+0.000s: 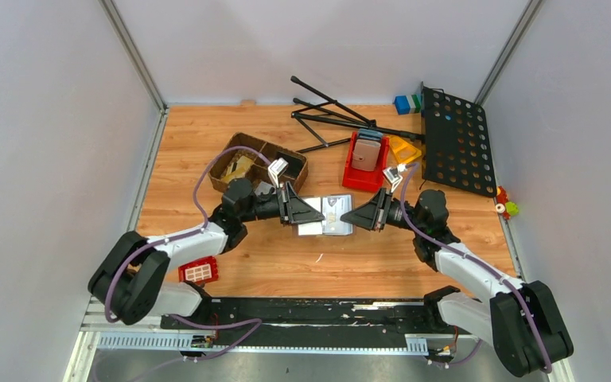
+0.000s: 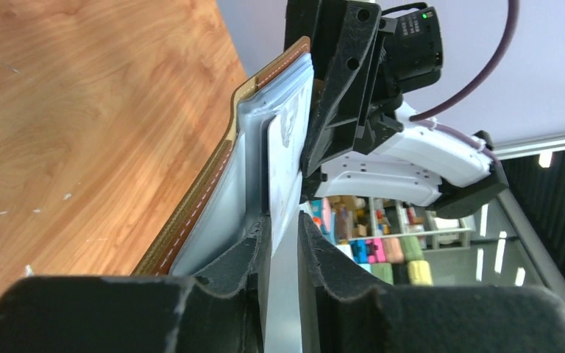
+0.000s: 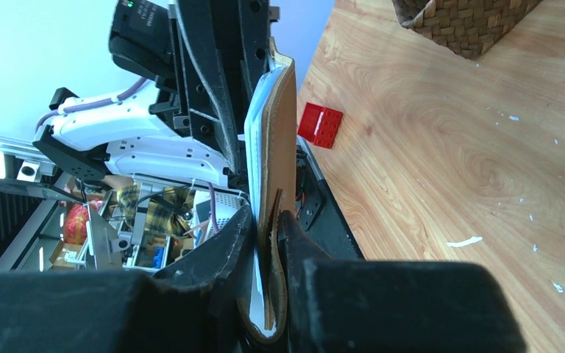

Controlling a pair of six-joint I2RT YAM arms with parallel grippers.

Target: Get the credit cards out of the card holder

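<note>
The card holder (image 1: 336, 205) is held up between both arms at the table's middle, brown leather with pale clear sleeves and white cards (image 2: 285, 147). My left gripper is at the white card and sleeves, its fingers close together around their edge; whether they grip it is hard to tell. My right gripper has the leather holder (image 3: 283, 132) between its fingers, clamped at the near end.
A woven basket (image 1: 258, 143) stands behind my left arm, a red bin (image 1: 354, 177) behind the holder, a black metal rack (image 1: 457, 143) at right. A red object (image 1: 199, 270) lies front left. The front-middle table is clear.
</note>
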